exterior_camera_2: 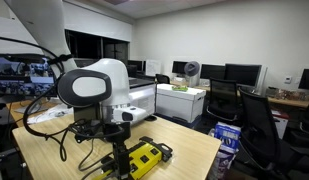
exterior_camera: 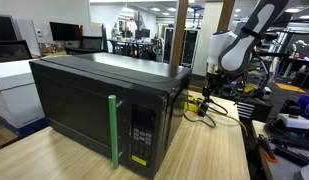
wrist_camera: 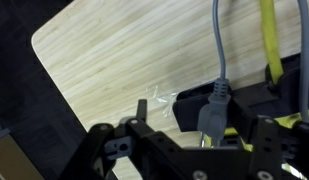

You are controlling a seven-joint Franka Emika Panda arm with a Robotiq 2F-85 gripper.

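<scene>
A dark plug (wrist_camera: 216,108) on a grey cable (wrist_camera: 218,40) sits at the black and yellow block (wrist_camera: 256,102) in the wrist view. My gripper is over it with its fingers parted. The plug lies between them, nearer the right finger, and a clear gap shows on the left. In exterior view 2 the yellow and black block (exterior_camera_2: 146,158) rests on the table beneath my gripper (exterior_camera_2: 121,160). Whether either finger touches the plug cannot be made out.
A large black microwave (exterior_camera: 109,105) fills the near part of the table in exterior view 1, with a green strip (exterior_camera: 113,132) at its front. A yellow cable (wrist_camera: 270,40) runs beside the grey one. Bare wooden tabletop (wrist_camera: 114,60) lies to the left in the wrist view.
</scene>
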